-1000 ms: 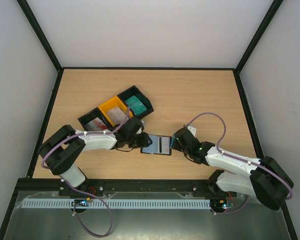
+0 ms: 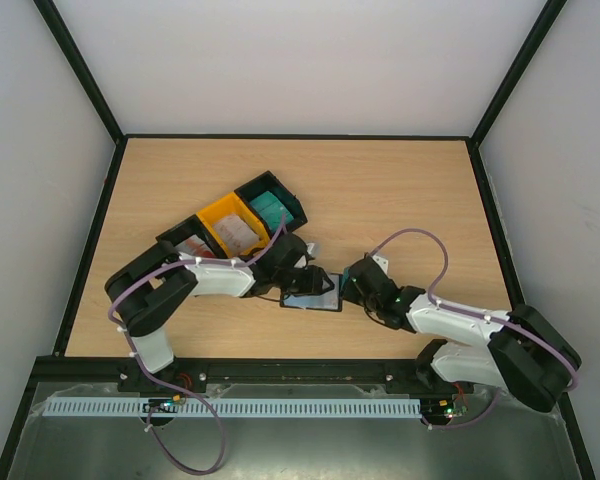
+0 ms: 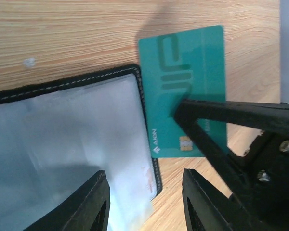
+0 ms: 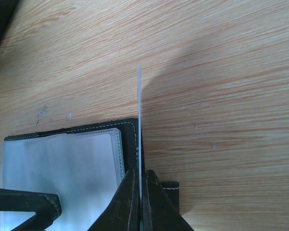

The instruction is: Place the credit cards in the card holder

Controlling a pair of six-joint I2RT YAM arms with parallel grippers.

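The black card holder with clear sleeves [image 2: 310, 301] [image 3: 72, 139] [image 4: 62, 163] lies open on the table. My right gripper [image 2: 346, 285] is shut on a teal card, which stands upright at the holder's edge, seen edge-on in the right wrist view. My left gripper [image 2: 316, 281] hangs over the holder with its fingers apart and nothing visible between them, just short of the card.
Three bins, black [image 2: 292, 215], yellow [image 2: 214, 210] and black [image 2: 172, 237], with cards inside stand behind the left arm. The back and right of the wooden table [image 2: 400, 180] are clear.
My left gripper has moved right over the holder, toward the right gripper and the teal card. The right arm has shifted only slightly.
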